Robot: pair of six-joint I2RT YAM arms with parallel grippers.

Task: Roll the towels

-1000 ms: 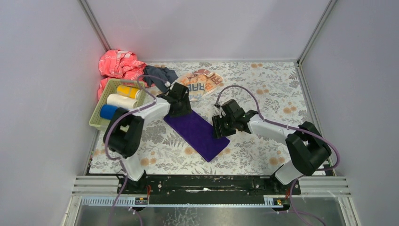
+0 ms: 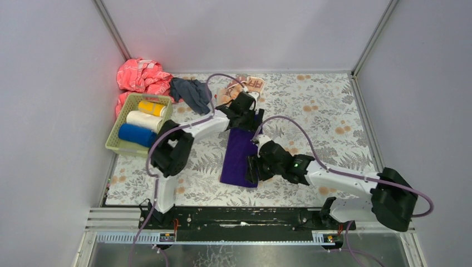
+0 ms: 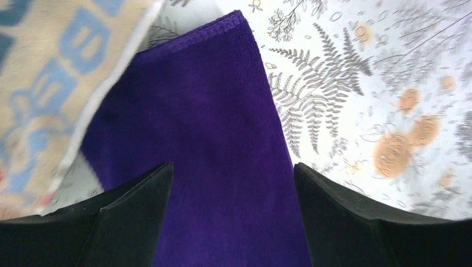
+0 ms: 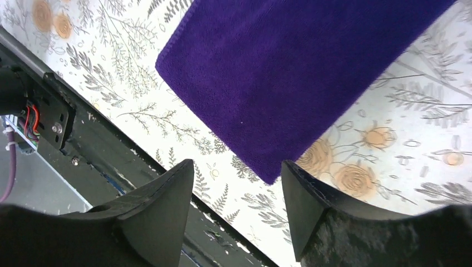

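Observation:
A dark purple towel (image 2: 236,158) lies flat on the patterned table, its long side running from front to back. Over its far end is my left gripper, open, with the cloth below and between its fingers but not gripped. My right gripper is above the towel's near right corner; its fingers stand apart and nothing is held between them. In the right wrist view, a near corner of the purple towel (image 4: 239,105) points into that gap. Part of the towel's far end is hidden by the left arm in the top view.
A green basket (image 2: 110,139) at the left holds rolled blue, white and yellow towels. Behind it lie a crumpled coral cloth (image 2: 142,78) and a dark grey cloth (image 2: 192,93). An orange-and-white printed towel (image 2: 253,84) is close to the purple towel's far end. The table's right side is clear.
The purple towel has turned from a slant to nearly straight front to back. My left gripper has moved right and opened; the right gripper has shifted toward the front and left.

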